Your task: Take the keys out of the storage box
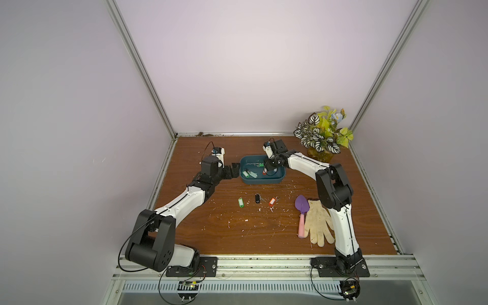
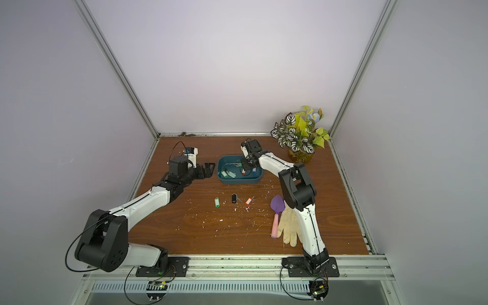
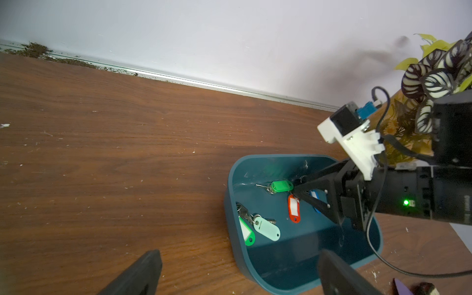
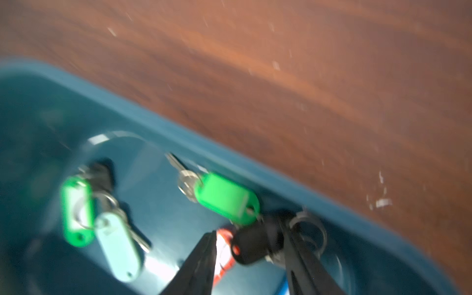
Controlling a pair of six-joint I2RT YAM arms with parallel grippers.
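The teal storage box (image 1: 262, 180) holds several keys. In the right wrist view a black key fob (image 4: 258, 243) lies against a green tag (image 4: 221, 194) and a red tag (image 4: 223, 253). A pale green tag (image 4: 118, 248) and another green tag (image 4: 77, 211) lie at the box's other end; a blue tag (image 3: 316, 196) is partly covered. Inside the box, my right gripper has its fingers apart, the black fob at their tips; a firm hold does not show. My left gripper stands open and empty beside the box's left wall.
On the table before the box lie a green-tagged key (image 1: 241, 202), a black fob (image 1: 257, 198) and a red tag (image 1: 272, 201). A purple trowel (image 1: 301, 204), a glove (image 1: 318, 223) and a potted plant (image 1: 325, 133) occupy the right side.
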